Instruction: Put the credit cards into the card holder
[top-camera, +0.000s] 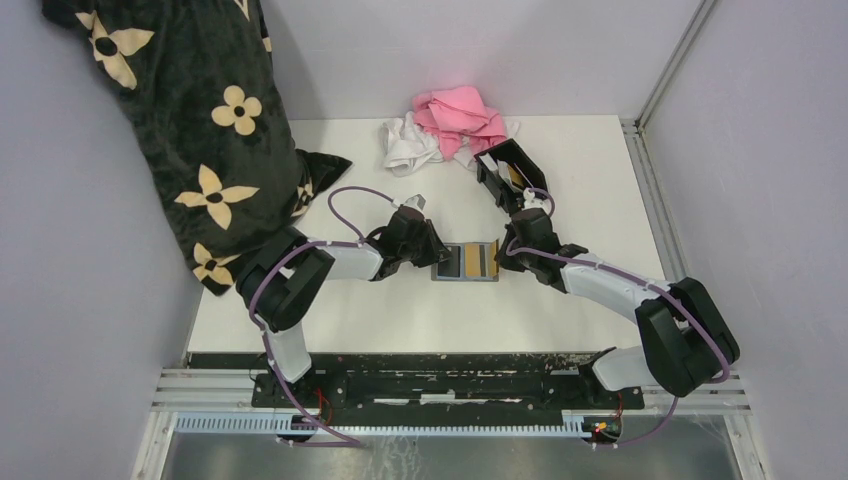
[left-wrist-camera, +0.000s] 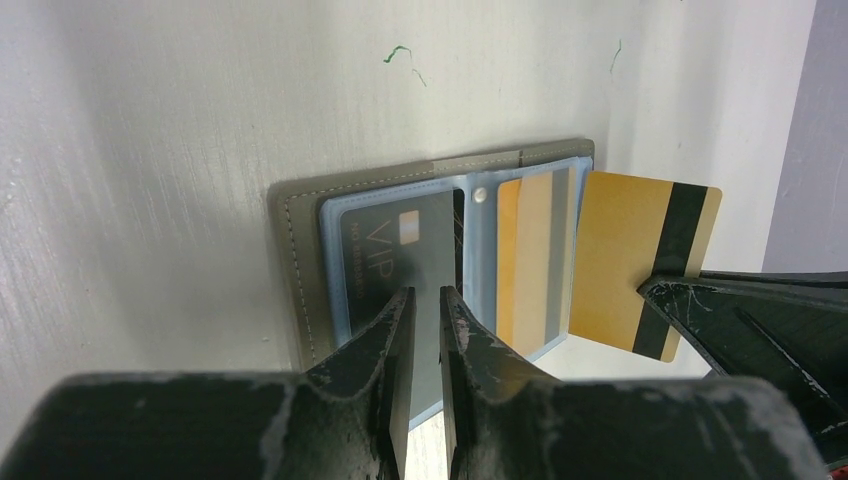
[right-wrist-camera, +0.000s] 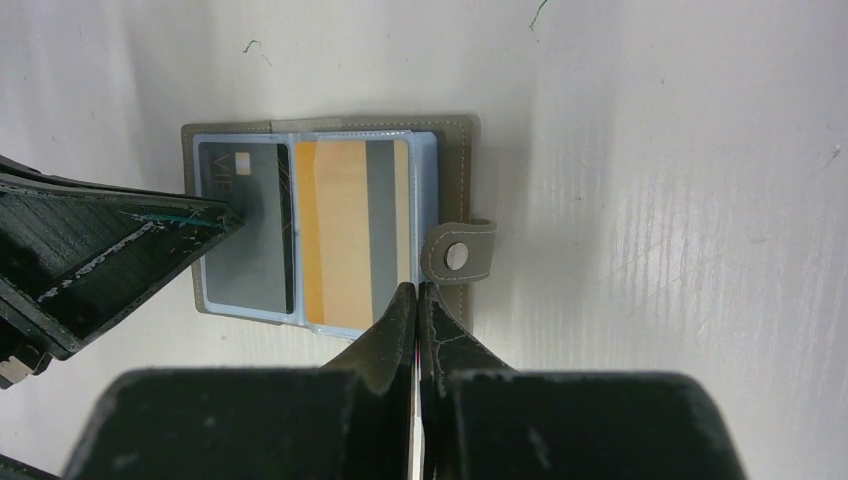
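Note:
The grey card holder (top-camera: 465, 279) lies unfolded mid-table between the two arms. Its left clear pocket contains a black VIP card (right-wrist-camera: 240, 240), and a gold striped card (right-wrist-camera: 340, 235) sits in its right pocket. My right gripper is shut on another gold card (left-wrist-camera: 625, 250) with a black stripe, seen standing at the holder's right edge in the left wrist view; in the right wrist view it is hardly visible, edge-on. My left gripper is slightly open above the black card, with nothing between its fingers.
Behind the right gripper stands an open black box (top-camera: 515, 158) with cards in it. Pink cloth (top-camera: 460, 115) and white cloth (top-camera: 407, 147) lie at the back edge. A dark floral blanket (top-camera: 200, 130) covers the back left. The table's front is clear.

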